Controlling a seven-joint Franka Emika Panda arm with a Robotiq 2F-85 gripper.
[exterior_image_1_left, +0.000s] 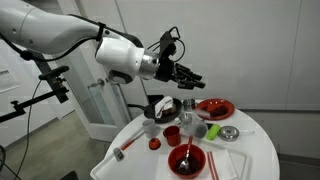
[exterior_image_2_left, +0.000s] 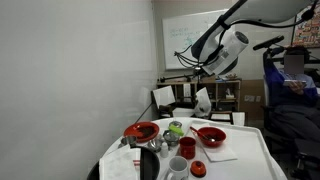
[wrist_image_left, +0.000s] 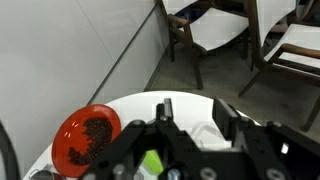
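High above the round white table, my gripper hangs from the arm reaching in from the left. In the wrist view its dark fingers stand apart, and the gap between them looks empty. Beneath it, a clear, pale object shows near the fingertips, its outline hard to make out. A green item lies beside it, partly hidden by the gripper. In exterior view 1, the area below the gripper holds a greyish blur among the dishes.
Around the table stand a red bowl with a utensil, a red plate, a red cup, a white cup, a tomato and a dark pan. A white cloth lies left. Chairs stand beyond the table.
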